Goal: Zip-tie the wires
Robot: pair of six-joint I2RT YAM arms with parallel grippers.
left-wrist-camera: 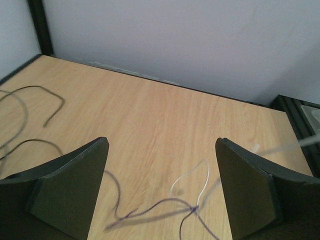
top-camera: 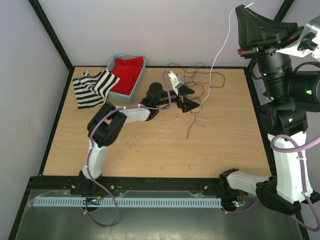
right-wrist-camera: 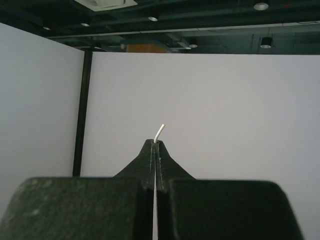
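Thin dark wires [top-camera: 200,82] lie loosely tangled at the back of the table, with one end trailing forward. A long white cord [top-camera: 220,50], probably a cable, runs from the wires up to my raised right gripper [top-camera: 244,7]. In the right wrist view the cord's tip [right-wrist-camera: 159,132] pokes out between the shut fingertips. My left gripper [top-camera: 194,98] is open at the front of the tangle. Through its parted fingers, the left wrist view shows the wires [left-wrist-camera: 118,200] crossing the cord's thin white strands [left-wrist-camera: 204,187]; nothing is clearly gripped there.
A blue-grey basket [top-camera: 134,90] with red cloth [top-camera: 126,75] stands at the back left beside a striped black-and-white cloth [top-camera: 92,89]. The front and right of the table are bare.
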